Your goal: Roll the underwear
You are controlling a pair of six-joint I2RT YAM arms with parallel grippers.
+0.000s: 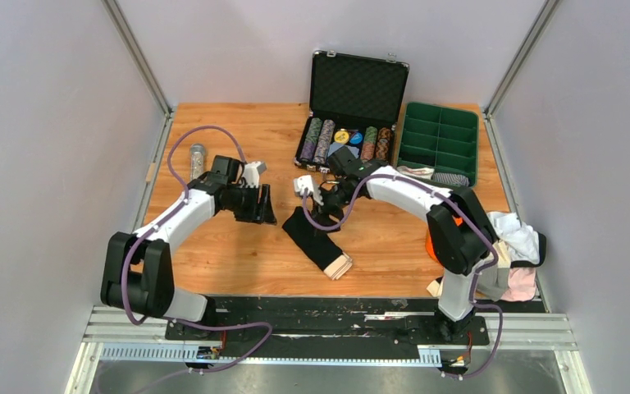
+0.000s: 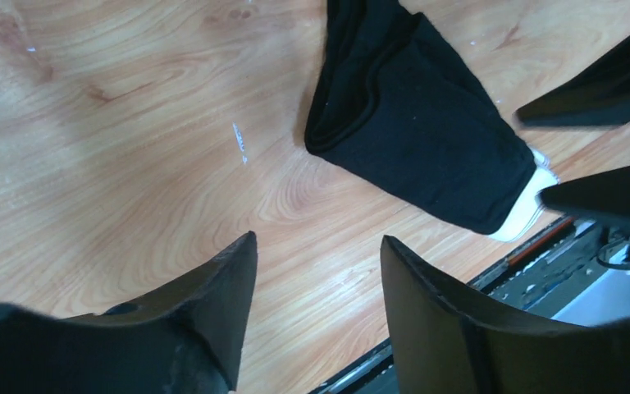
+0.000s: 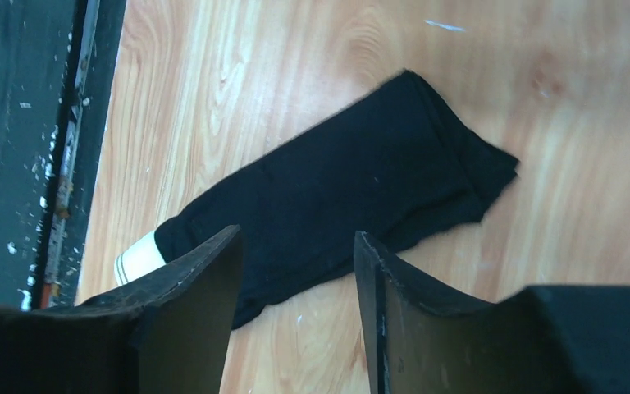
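Note:
The black underwear [image 1: 310,240] lies flat on the table as a long folded strip, its white band [image 1: 339,267] at the end toward the front edge. To the left of the strip, and apart from it, my left gripper stands open over bare wood. My right gripper is above the underwear [image 3: 336,180], its fingers parted, and covers part of the upper end in the top view. Nothing is held by either gripper. In the left wrist view, the dark right fingers [image 2: 599,111] reach in from the right side.
An open case of chips [image 1: 349,144] stands at the back, with a green divided box [image 1: 439,135] beside it. Other clothes [image 1: 517,246] are heaped at the right edge. A clear tumbler [image 1: 197,160] is at the back left. The left front of the table is bare.

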